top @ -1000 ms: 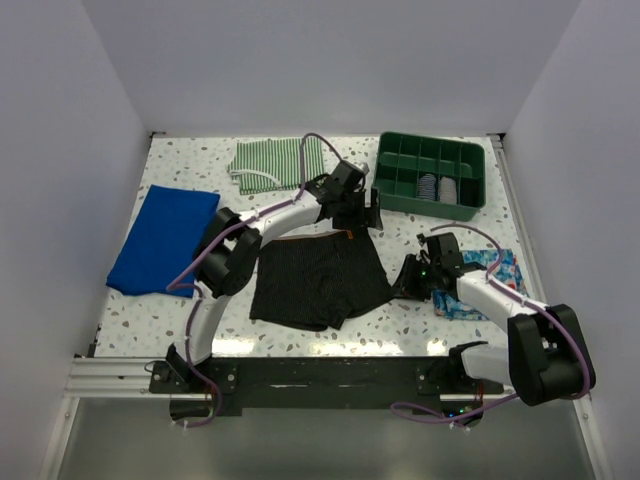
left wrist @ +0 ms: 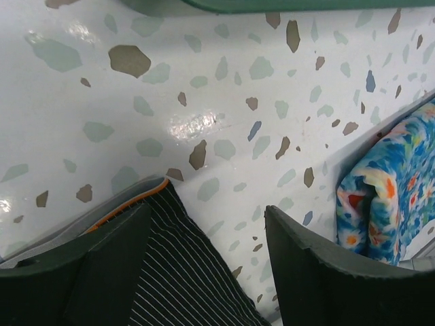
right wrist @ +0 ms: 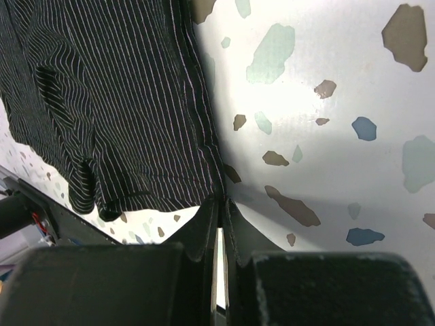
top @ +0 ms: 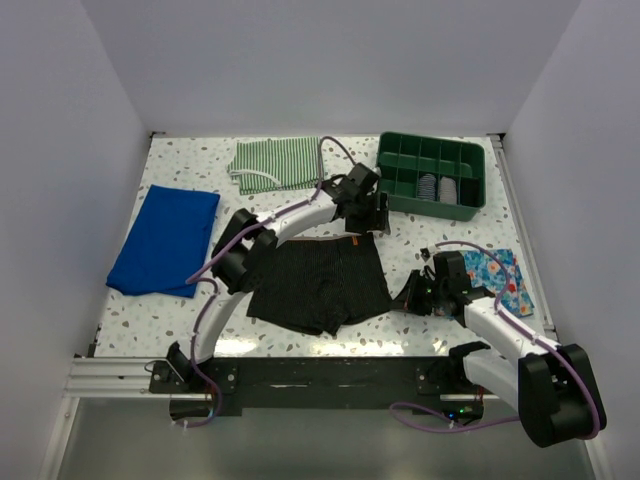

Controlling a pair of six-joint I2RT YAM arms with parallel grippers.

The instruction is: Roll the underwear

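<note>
The black pinstriped underwear [top: 310, 280] lies spread on the table, an orange edge along its top, its lower part wrinkled. My left gripper [top: 375, 215] hangs over its top right corner; in the left wrist view its fingers stand apart, with that corner [left wrist: 173, 204] below and nothing seen between them. My right gripper is shut at the lower right corner of the underwear; the dark fabric meets the fingertips, and whether it is pinched between them is unclear.
A green divided box [top: 430, 205] with rolled items stands at the back right, green striped cloth [top: 275, 155] at the back, blue cloth [top: 160, 240] at the left, floral cloth [top: 510, 280] at the right under the right arm.
My right gripper has moved slightly down toward the front edge at the corner. My left gripper has shifted slightly to the right.
</note>
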